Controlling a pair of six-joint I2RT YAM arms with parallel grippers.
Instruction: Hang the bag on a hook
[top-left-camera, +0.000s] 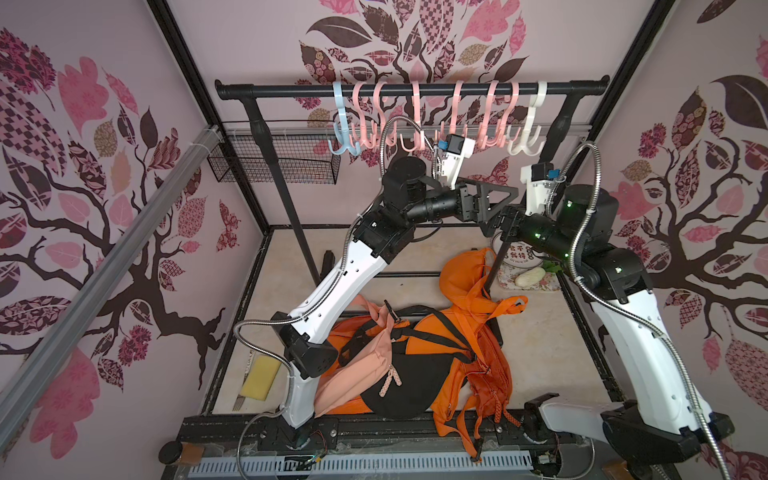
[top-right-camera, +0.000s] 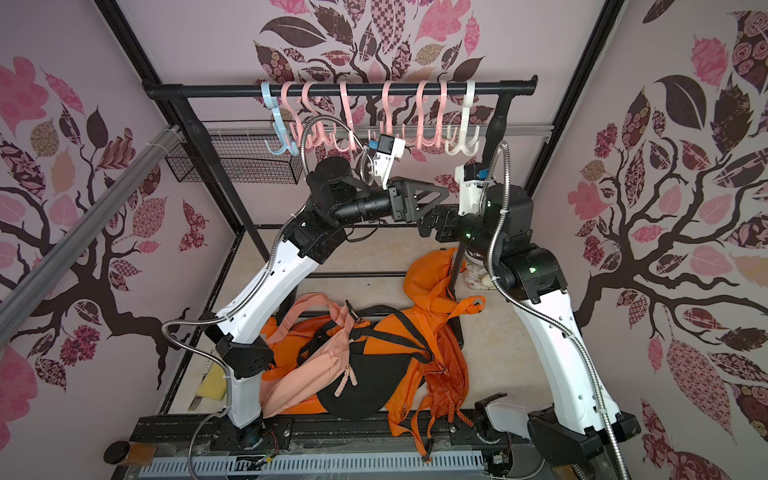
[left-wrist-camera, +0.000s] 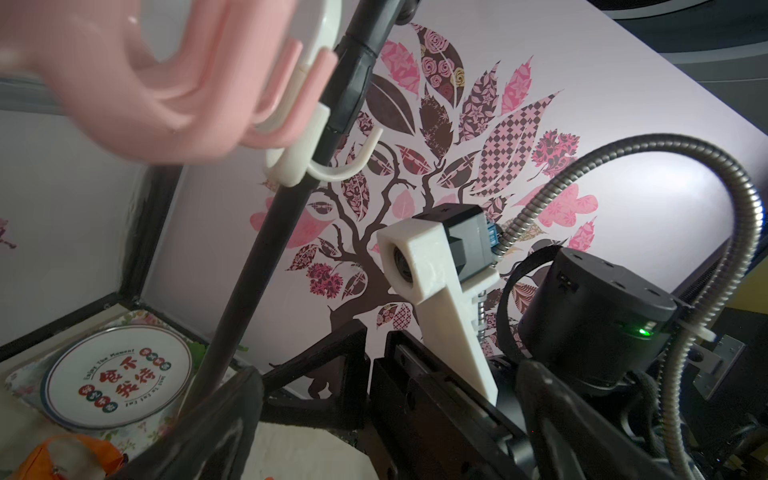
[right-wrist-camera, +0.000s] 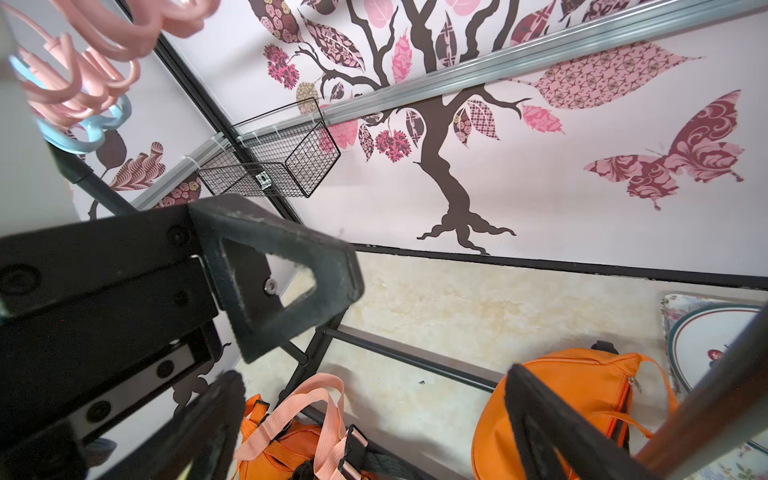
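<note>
The orange backpack (top-left-camera: 432, 328) lies on the floor, a pale pink bag (top-left-camera: 352, 368) on its left part. A row of pink, blue and white hooks (top-left-camera: 455, 108) hangs from the black rail (top-left-camera: 296, 89). My left gripper (top-left-camera: 489, 206) is raised below the hooks, open and empty, pink hooks close above it in the left wrist view. My right gripper (top-left-camera: 507, 224) faces it from the right, very close, also open and empty. In the right wrist view the left gripper's black frame fills the near left.
A wire basket (top-left-camera: 272, 156) hangs at the back left. A plate (left-wrist-camera: 120, 372) sits on a floral mat at the right rear. A yellow cloth (top-left-camera: 260, 376) lies front left. The side walls bound the space.
</note>
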